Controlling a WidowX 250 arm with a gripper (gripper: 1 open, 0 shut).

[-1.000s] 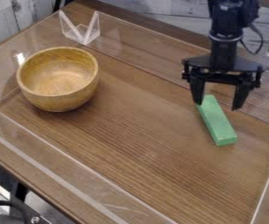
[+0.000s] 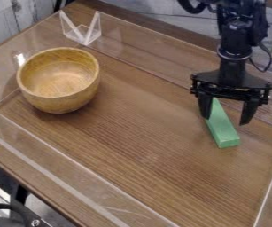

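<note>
My black gripper hangs at the right side, open, its fingers just over the upper end of a green oblong object lying on the wooden table. The gripper partly hides that upper end; whether the fingers touch it I cannot tell.
A large yellow bowl stands at the left. A clear wire or plastic holder is at the back left. The middle and front of the table are clear. The table's edge runs along the left and right.
My gripper has come slightly down and toward the front, now covering more of the green object's upper end. The green object and bowl look unmoved.
</note>
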